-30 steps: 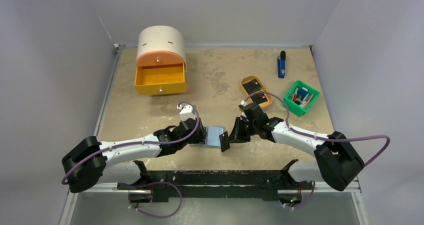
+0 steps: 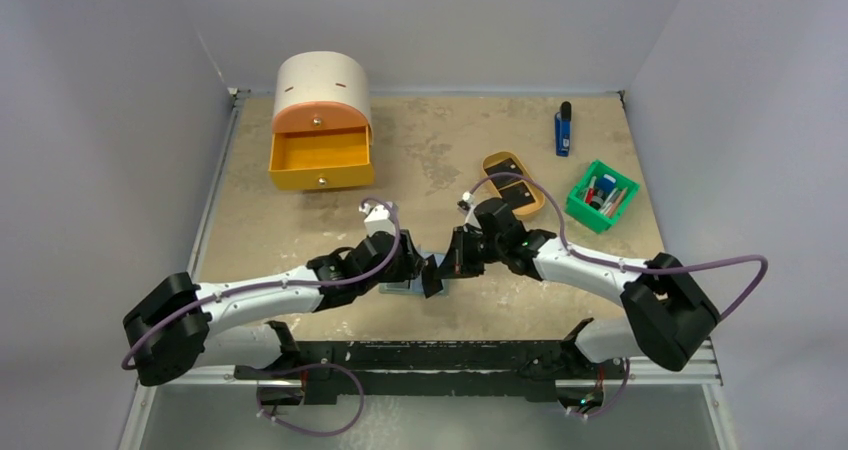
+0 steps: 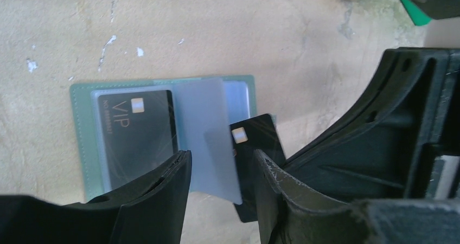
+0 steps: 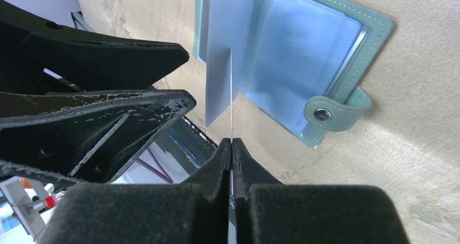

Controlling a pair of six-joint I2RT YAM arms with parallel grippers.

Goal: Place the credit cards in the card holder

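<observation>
An open teal card holder point(image 3: 79, 126) lies on the table, with a black VIP card point(image 3: 138, 141) in its left pocket. One clear sleeve page point(image 3: 206, 135) stands raised from its middle. My right gripper is shut on a black card, which appears edge-on as a thin line in the right wrist view. That card is upright beside the raised page, over the holder's right half; whether its edge is inside the sleeve, I cannot tell. Spread open near the page's lower edge, my left gripper shows the page between its fingers without gripping it.
Two black cards lie in an orange tray point(image 2: 533, 206) behind the right arm. A green basket point(image 2: 588, 219) of pens and a blue stapler point(image 2: 562, 133) are at the back right. The drawer box point(image 2: 322, 90) stands back left. Mid-table is clear.
My right gripper has carried the black card leftward, from the holder's right edge to over its right half. My left gripper has shifted slightly right, closer to the card.
</observation>
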